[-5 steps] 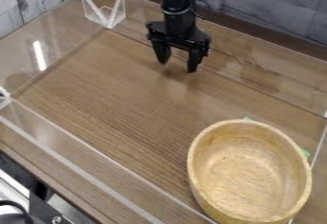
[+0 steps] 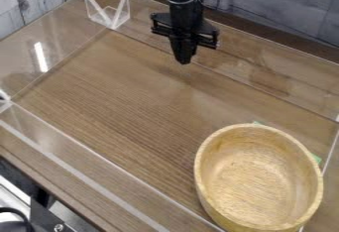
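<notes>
A black robot arm hangs in from the top middle, ending in a dark gripper [image 2: 184, 40] above the back part of the wooden table [image 2: 113, 107]. The gripper is small and dark in this view, and whether its fingers are apart or together is unclear. I cannot make out anything held in it.
A large tan oval bowl [image 2: 259, 206] fills the front right. A clear, wire-like item stands at the back left, left of the arm. The middle and left of the table are otherwise bare. A dark edge runs along the lower left.
The gripper has risen a little, toward the top of the view, and its lower parts look narrower than before. The bowl has not moved.
</notes>
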